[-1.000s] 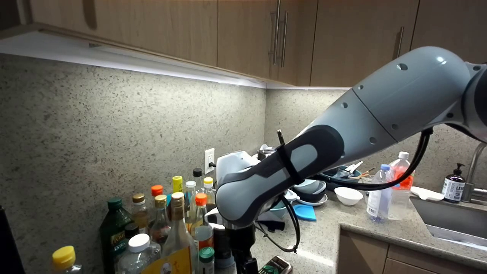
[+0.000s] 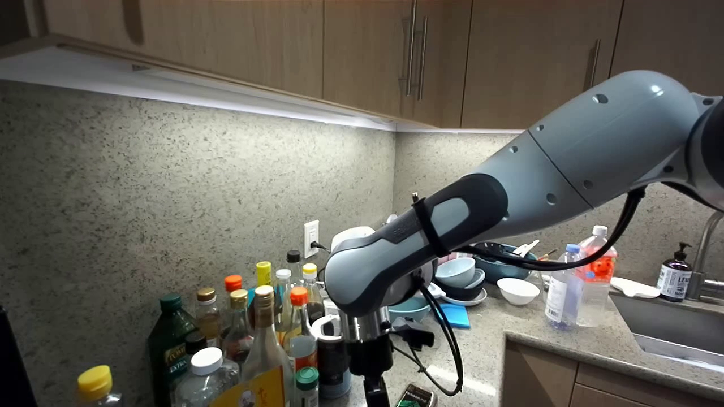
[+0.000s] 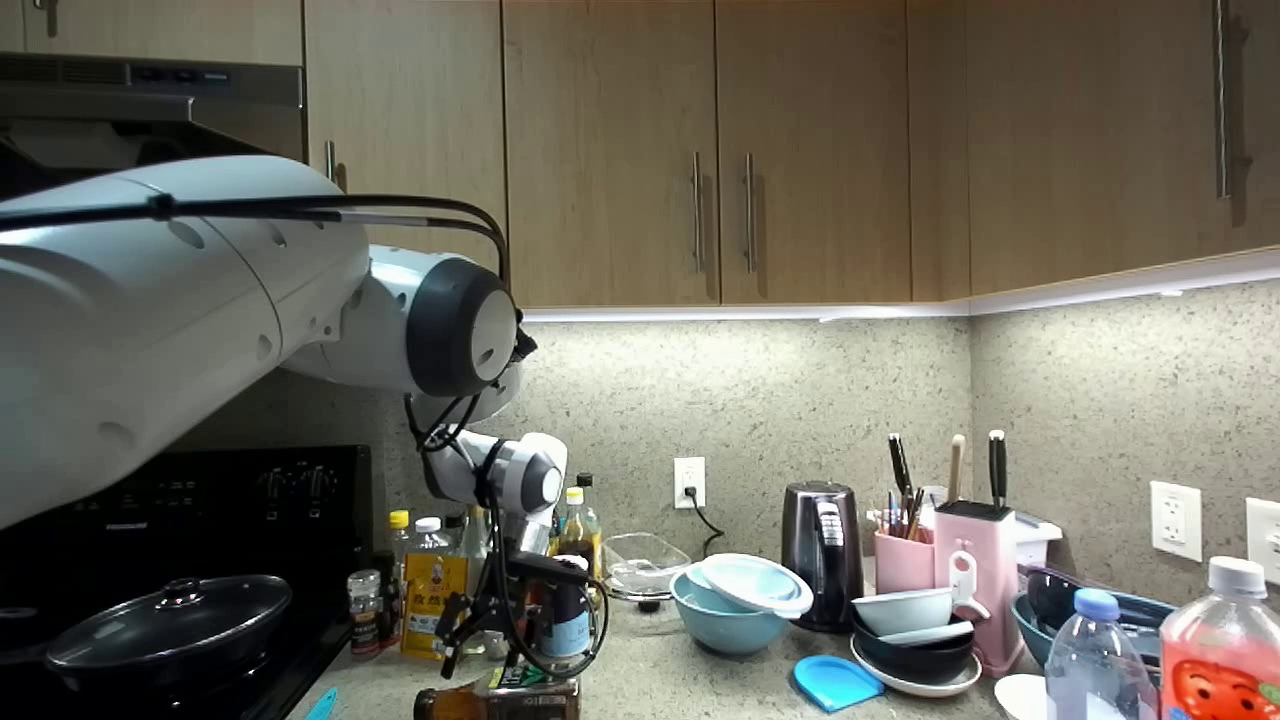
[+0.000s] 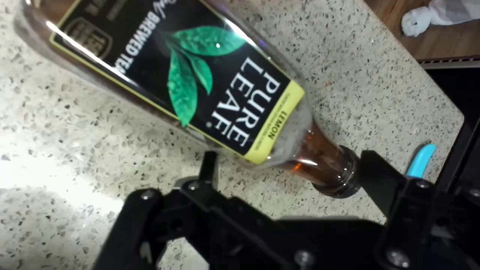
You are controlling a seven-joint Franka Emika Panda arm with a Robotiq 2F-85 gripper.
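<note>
A Pure Leaf lemon tea bottle (image 4: pixel 193 76) lies on its side on the speckled counter, black label facing up. In the wrist view its brown neck (image 4: pixel 317 155) and dark cap (image 4: pixel 346 189) point to the lower right. My gripper is open above the neck end, one finger (image 4: pixel 208 168) left of the neck and the other finger (image 4: pixel 380 180) by the cap. Contact there cannot be judged. Only part of the bottle (image 2: pixel 415 395) shows in exterior view 1; in exterior view 2 the bottle (image 3: pixel 498 700) lies below the gripper (image 3: pixel 450 642).
Several upright bottles (image 2: pixel 264 346) crowd the wall side. Bowls (image 3: pixel 732 612), a kettle (image 3: pixel 822 564) and a blue sponge-like item (image 3: pixel 836 682) stand farther along. The stove with a lidded pan (image 3: pixel 174 624) lies at left. A turquoise object (image 4: pixel 421 160) rests near the counter edge.
The hand has shifted slightly right in exterior view 1. The forearm sits a little higher and the wrist has turned, with its cable loop hanging lower.
</note>
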